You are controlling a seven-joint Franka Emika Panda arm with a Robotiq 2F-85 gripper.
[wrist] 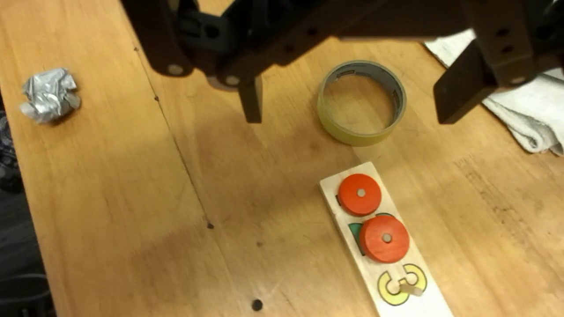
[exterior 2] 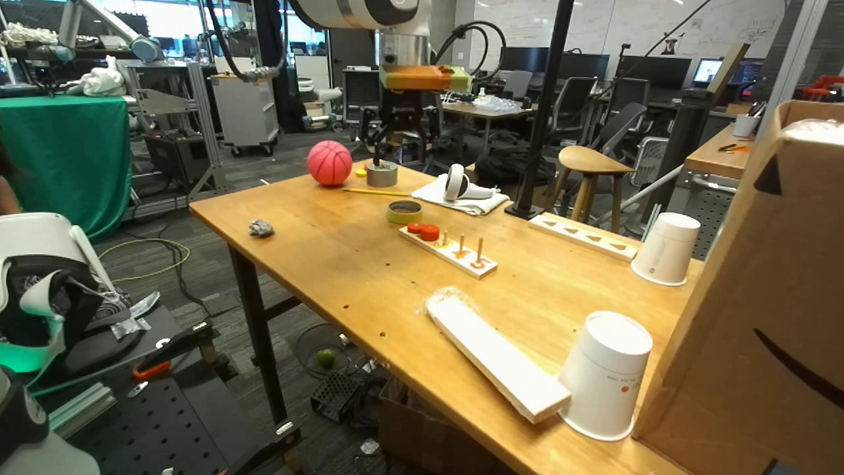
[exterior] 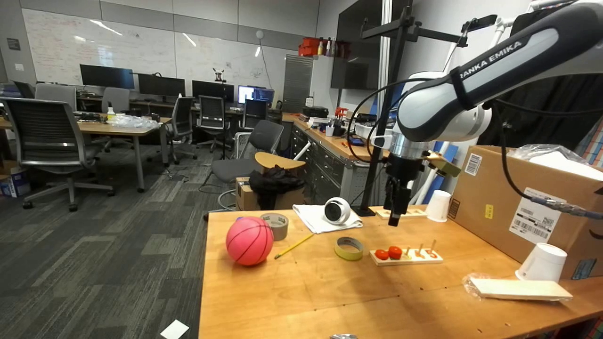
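Note:
Above the table, my gripper stands open, its two fingers wide apart with only air between them. Seen from the wrist, a yellow-green tape roll (wrist: 361, 138) lies flat on the tabletop below the gap. Just beyond it is a white wooden peg board (wrist: 342, 182) with printed numbers. Two red discs, a nearer one (wrist: 359, 194) and a second one (wrist: 384, 238), sit on its first pegs. Bare pegs (exterior 2: 462, 241) rise from its other end in exterior view 2. In exterior view 1 the gripper (exterior: 394, 217) hangs higher than the board.
A pink ball (exterior: 249, 241), a grey tape roll (exterior: 275, 226) and a pencil (exterior: 294, 246) occupy the far side. A headset (exterior 2: 456, 183) rests on a white cloth (exterior 2: 472, 204). White cups (exterior 2: 606, 376), a wrapped board (exterior 2: 494, 356) and a big carton (exterior: 509, 197) crowd one end. Crumpled foil (wrist: 50, 94) lies near the edge.

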